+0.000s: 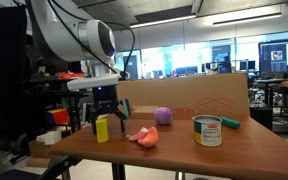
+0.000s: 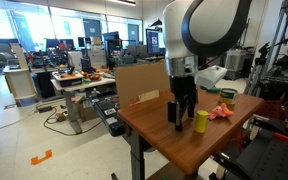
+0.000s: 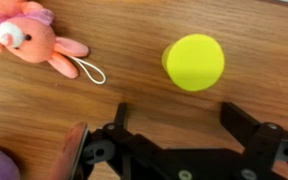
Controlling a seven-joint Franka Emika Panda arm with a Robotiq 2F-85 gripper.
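Note:
A yellow cylinder (image 1: 102,131) stands upright near the table's front left edge. Seen from above in the wrist view, the round top of the yellow cylinder (image 3: 194,62) lies ahead of my gripper, toward the top of the picture. The fingers are wide apart, with only bare wood between them. In exterior view 1 the gripper (image 1: 111,113) hangs low over the table, just behind the cylinder. A pink plush toy (image 3: 46,38) with a white loop of string lies left of the cylinder in the wrist view.
A purple ball (image 1: 164,114) sits farther back on the table, and a metal can (image 1: 207,131) stands to the right. Behind them are a green object (image 1: 229,122) and a cardboard box (image 1: 199,95). The wood between plush toy and can is clear.

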